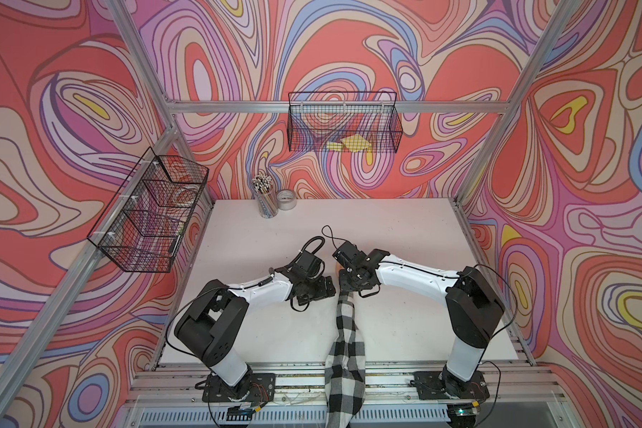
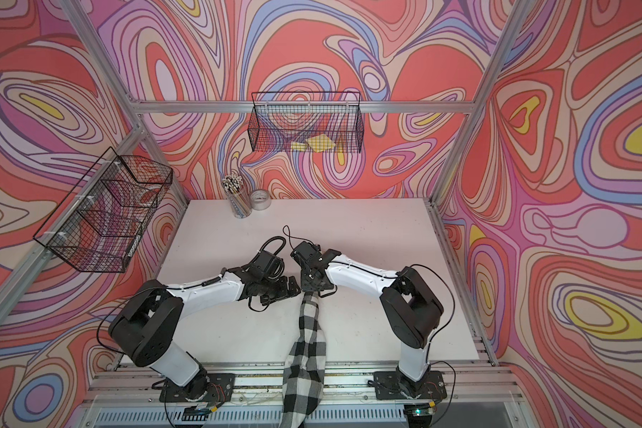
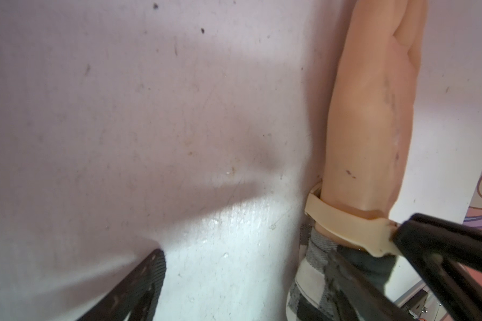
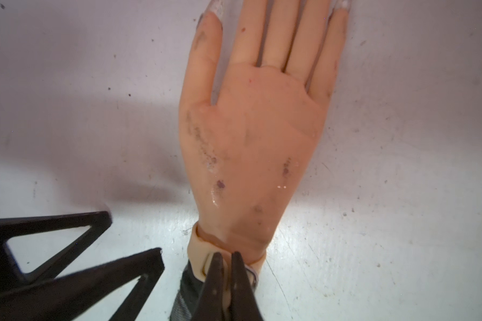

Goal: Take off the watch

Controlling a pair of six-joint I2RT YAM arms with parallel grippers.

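Observation:
A mannequin hand (image 4: 251, 133) lies palm up on the table, in a checkered sleeve (image 1: 345, 342). A pale beige watch band circles its wrist, with a metal piece visible in the right wrist view. My right gripper is shut, its fingertips over the band at the wrist; whether any strap lies between them is hard to tell. My left gripper stands open beside the wrist on the left, nothing between its fingers. From above, my right gripper hides much of the hand.
A pencil holder (image 1: 266, 203) and a round container (image 1: 286, 199) stand at the back left of the white table. Wire baskets hang on the back (image 1: 344, 128) and left (image 1: 149, 221) frame. The table's back right is clear.

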